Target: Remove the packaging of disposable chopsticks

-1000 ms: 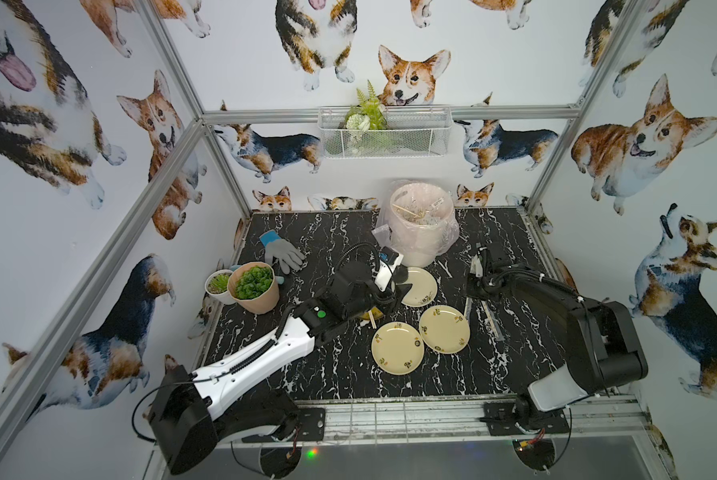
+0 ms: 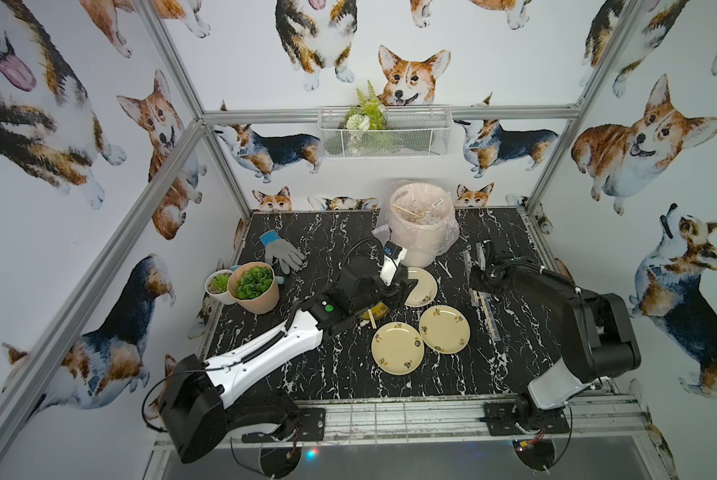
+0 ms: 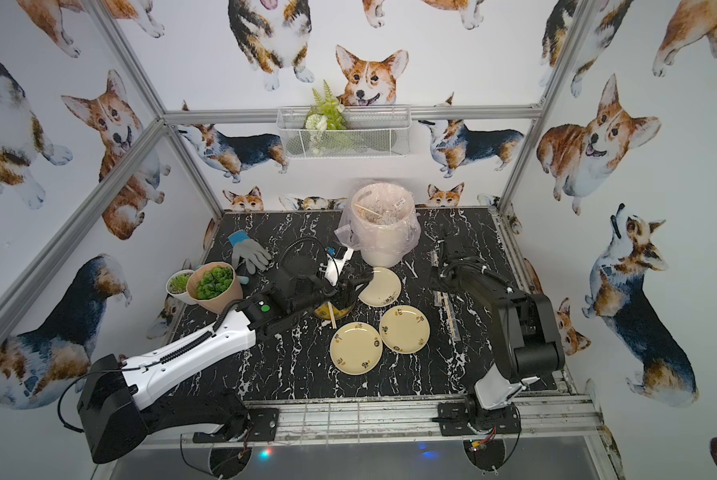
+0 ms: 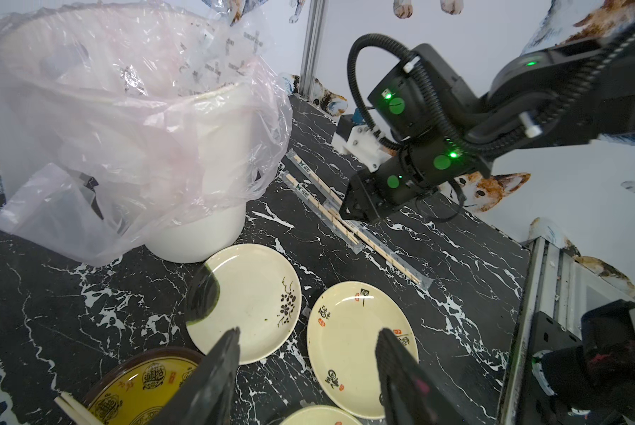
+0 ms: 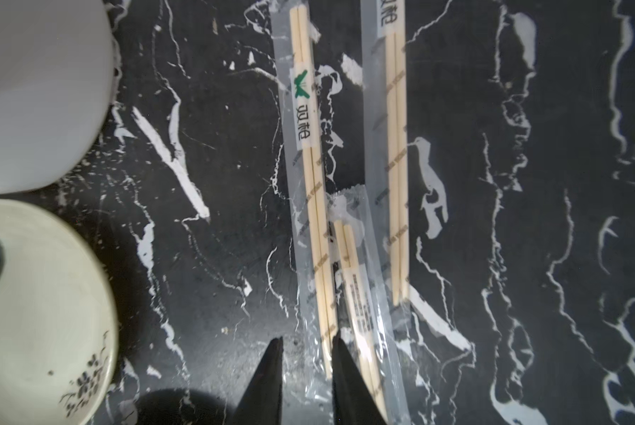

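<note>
Three clear-wrapped pairs of chopsticks lie on the black marbled table: a left pack (image 5: 313,177), a right pack (image 5: 397,163) and a near pack (image 5: 360,297) whose end sits between the other two. My right gripper hangs over the near ends of the packs, fingers parted a little, and I see nothing held between them. In the left wrist view the right arm reaches in over the packs (image 4: 381,248). My left gripper is open and empty above the plates, left of the packs.
A bag-lined white bin (image 4: 204,163) stands behind the plates. Three cream plates, among them a far plate (image 2: 421,288), and a yellow-brown bowl (image 4: 147,386) with chopsticks on it fill the middle. A glove (image 2: 282,252) and potted plants (image 2: 254,284) sit at the left.
About a second ago the right arm's elbow was slightly farther right and lower. The left arm has moved a little to the right and toward the back.
</note>
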